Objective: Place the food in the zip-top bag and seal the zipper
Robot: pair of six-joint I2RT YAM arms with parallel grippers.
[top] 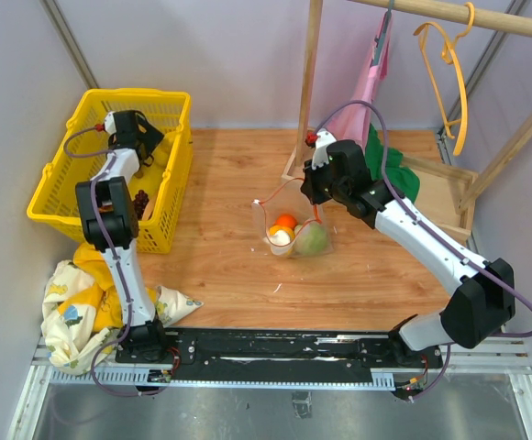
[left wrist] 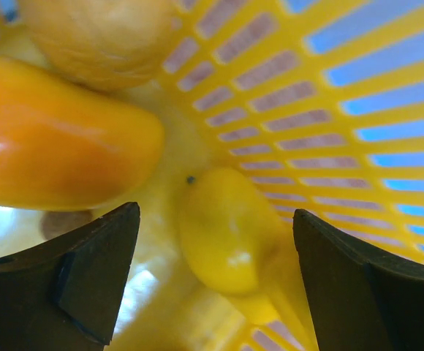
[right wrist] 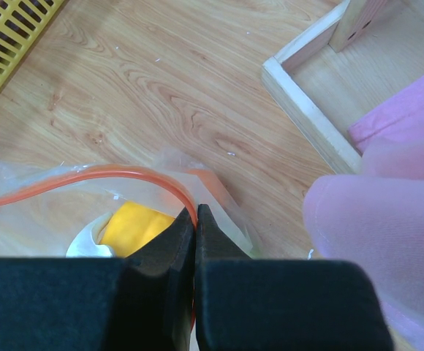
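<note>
My left gripper is open inside the yellow basket (top: pixel 170 225), its fingers either side of a yellow food item (left wrist: pixel 226 227); an orange elongated item (left wrist: pixel 58 139) and a round item (left wrist: pixel 95 36) lie beside it. Purple grapes (top: pixel 140 203) are in the basket. The zip top bag (top: pixel 266 234) stands open on the table, holding an orange ball (top: pixel 285 220), a green item (top: pixel 313 241) and white and yellow items. My right gripper is shut on the bag's red-edged rim (right wrist: pixel 110 172).
A wooden rack (top: pixel 304 92) with pink cloth (top: pixel 367 78), green cloth (top: pixel 399 183) and yellow hanger (top: pixel 459 92) stands behind the bag at right. Yellow and white cloths (top: pixel 73 316) lie front left. The table between basket and bag is clear.
</note>
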